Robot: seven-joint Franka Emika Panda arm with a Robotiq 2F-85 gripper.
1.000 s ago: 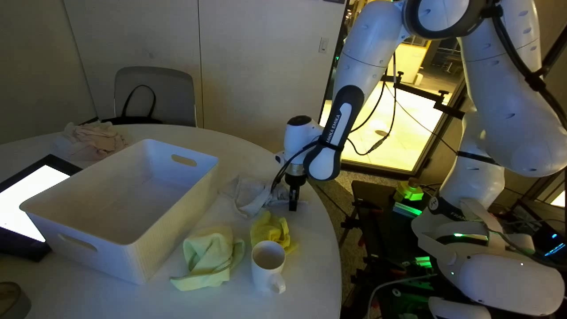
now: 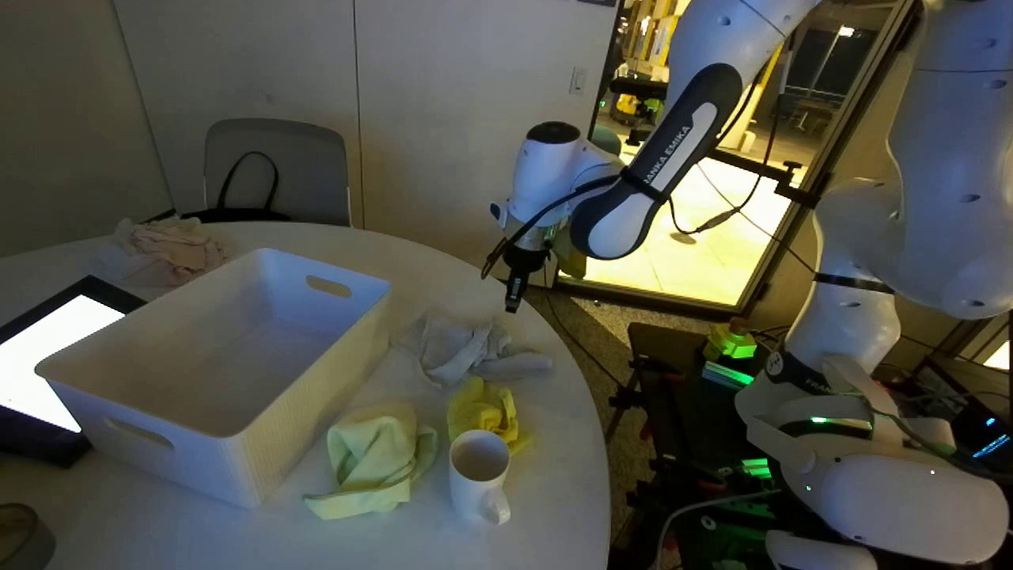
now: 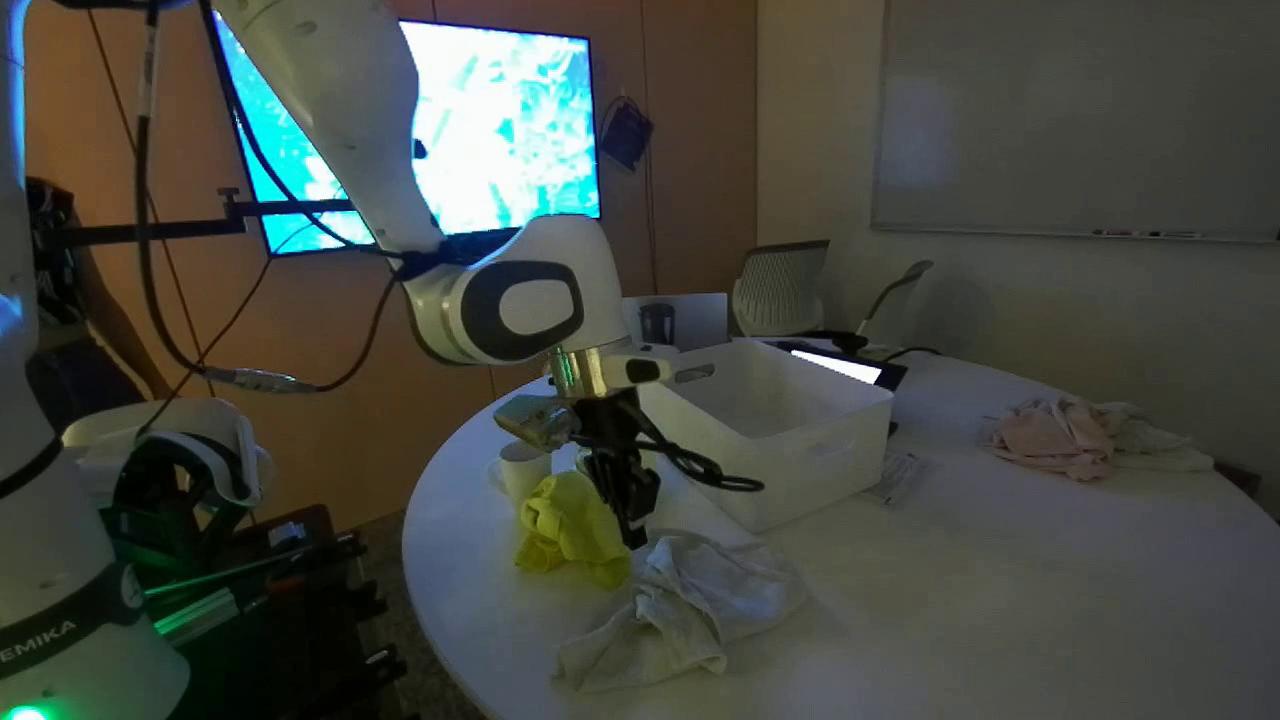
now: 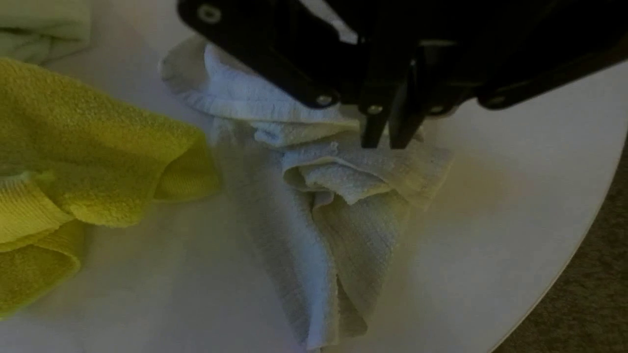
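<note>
My gripper [image 2: 514,305] hangs above the far right part of the table, clear of its surface. Its black fingertips stand close together in the wrist view, a narrow gap between them, and no cloth shows in that gap. Below them lies a crumpled greyish-white cloth [image 4: 353,235], flat on the table and partly hidden by the gripper. In exterior view 1 the same cloth [image 2: 456,350] rests by the white bin [image 2: 313,380]. A yellow cloth [image 2: 481,410] and a pale green cloth [image 2: 375,456] lie nearer that camera.
A white mug [image 2: 477,475] stands upright beside the yellow cloth. The bin looks empty. Past it are a lit screen [image 2: 47,361] and a pinkish cloth heap [image 2: 176,248]. The table's curved edge [image 4: 565,267] runs close on the right in the wrist view.
My gripper has risen away from the greyish-white cloth and shifted slightly toward the table's far side. The cloths, mug and bin look unmoved.
</note>
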